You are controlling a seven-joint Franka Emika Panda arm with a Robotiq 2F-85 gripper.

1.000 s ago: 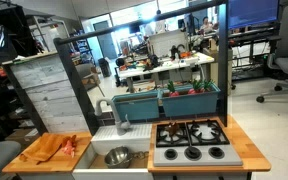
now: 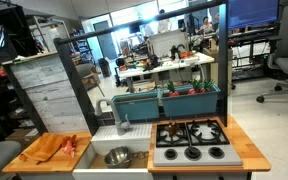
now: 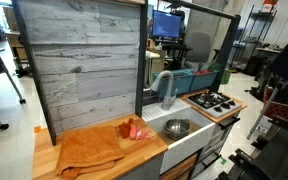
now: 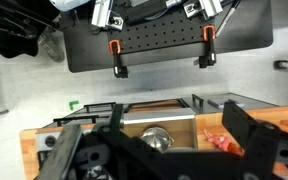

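Observation:
In the wrist view, my gripper stands open, its two dark fingers wide apart with nothing between them. It is up in the air above the front edge of the toy kitchen counter. A metal bowl (image 2: 118, 157) sits in the white sink (image 3: 163, 125). An orange cloth (image 3: 90, 150) lies on the wooden counter, with small reddish objects (image 3: 137, 130) beside it. A stove (image 2: 193, 144) with black grates is set into the other end of the counter. Something brown (image 2: 172, 127) appears on or behind the stove; it is too small to tell.
A grey faucet (image 3: 164, 80) rises behind the sink. Blue-green bins (image 2: 191, 104) stand along the back, under a black frame (image 2: 222, 60). A white plank panel (image 3: 94, 70) walls off the cloth end. Bare floor (image 4: 134, 88) lies in front of the counter.

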